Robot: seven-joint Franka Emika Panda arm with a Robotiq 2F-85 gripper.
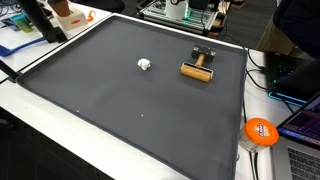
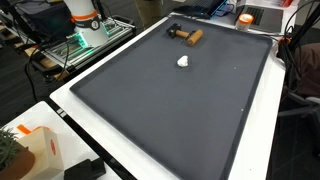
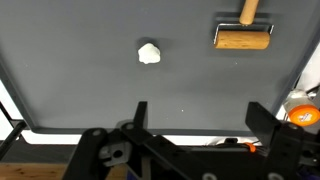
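A small white crumpled lump [image 1: 144,64] lies on the dark grey board [image 1: 120,100]; it also appears in the second exterior view [image 2: 183,61] and left of centre in the wrist view [image 3: 149,53]. A roller tool with a wooden cylinder [image 1: 197,72] and a dark handle end rests on the same board, towards one side. From above, its cylinder [image 3: 242,40] shows at the upper right. My gripper hangs over the board with its fingers wide apart and nothing between them. Neither exterior view shows its fingers.
An orange-lidded jar [image 1: 261,132] stands off the board beside a laptop [image 1: 300,125]. A potted plant [image 2: 14,155] is at the near left corner of the second exterior view. Most of the board is bare.
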